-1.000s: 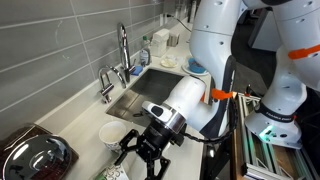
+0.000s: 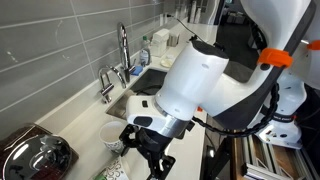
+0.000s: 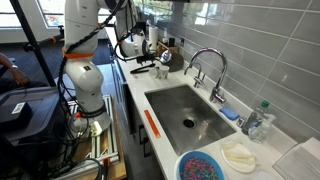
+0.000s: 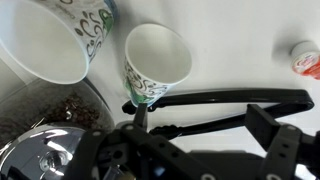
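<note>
My gripper is open, its two dark fingers spread apart with nothing held between them. Below it in the wrist view lies a pair of black tongs (image 4: 235, 97) on the white counter. A small patterned paper cup (image 4: 158, 55) stands close to the left finger, its white mouth facing the camera. Beside that is a larger patterned cup (image 4: 40, 38). In exterior view 1 the arm covers much of the counter; a white cup (image 2: 112, 132) and a green-patterned cup (image 2: 113, 171) show left of the gripper.
A glass jar with dark contents (image 4: 62, 108) stands by the cups. A small red-and-white bottle (image 4: 308, 60) is at the right in the wrist view. The sink (image 3: 190, 118), the faucet (image 3: 205, 60) and a blue bowl (image 3: 198, 168) occupy the counter further along.
In exterior view 1 the arm has come nearer the camera and looms larger, with its wrist tilted more. The cups on the counter look unmoved.
</note>
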